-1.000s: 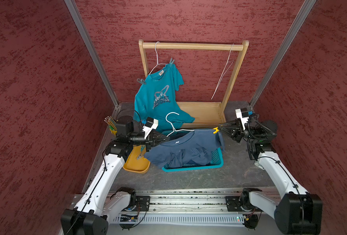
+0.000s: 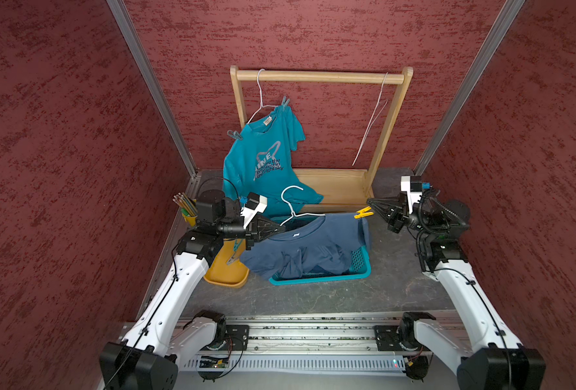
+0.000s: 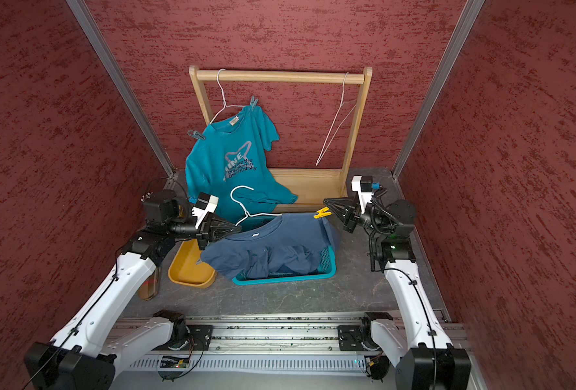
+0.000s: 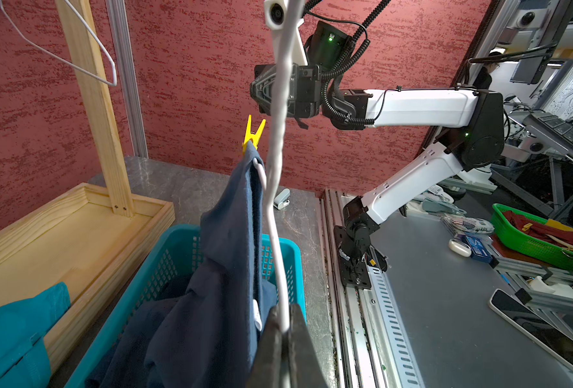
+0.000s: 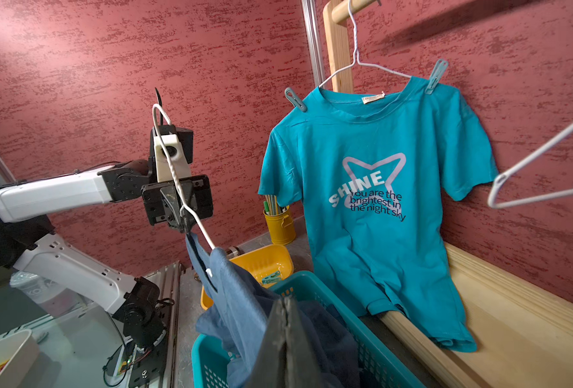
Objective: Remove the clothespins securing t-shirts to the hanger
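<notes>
A dark blue T-shirt droops from a white hanger over the teal basket. My left gripper is shut on the hanger's wire. At the shirt's right shoulder sits a yellow clothespin, its handles pointing up. Just beyond it is my right gripper, shut; nothing shows between its fingers in the right wrist view, where the clothespin cannot be seen. A turquoise T-shirt hangs on the rack with two grey-teal clothespins at its shoulders.
Under the blue shirt stands the teal basket. To its left lies a yellow tray with clothespins inside. The wooden rack is behind, with an empty white hanger at its right end. Bare tabletop lies to the right.
My right gripper has moved slightly up from the clothespin. Its fingers have closed without catching the yellow clothespin, which is still clipped to the shirt. The pin, the blue shirt's right shoulder and the hanger have shifted a little to the right; the left gripper shifted slightly too.
</notes>
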